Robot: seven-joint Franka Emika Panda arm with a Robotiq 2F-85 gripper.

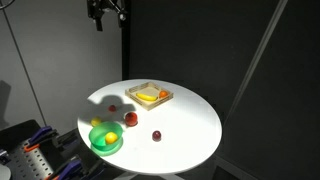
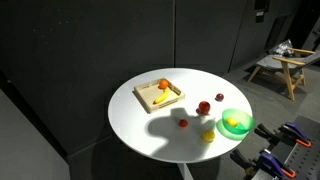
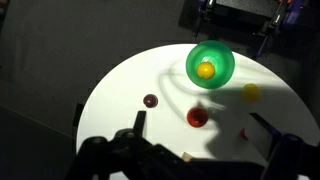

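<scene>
High above the round white table (image 1: 185,130), my gripper stands open, with its dark fingers (image 3: 140,140) wide apart and nothing between them. A green bowl (image 3: 210,50) holds one orange-yellow round fruit (image 3: 206,70). Near the bowl lie a yellow fruit (image 2: 208,135), a red round fruit (image 2: 204,107), a small red one (image 2: 183,123) and a dark red one (image 2: 220,97). The wooden box (image 2: 147,103) contains a yellow banana-like fruit (image 2: 163,97) and an orange fruit (image 2: 164,84). In the wrist view, the box is mostly hidden below the gripper.
Much of the white tabletop is bare, especially on the right in exterior view 1. The robot's base hardware (image 1: 40,140) stands beside the table near the bowl. A wooden chair (image 2: 285,65) is off at the far right in exterior view 2.
</scene>
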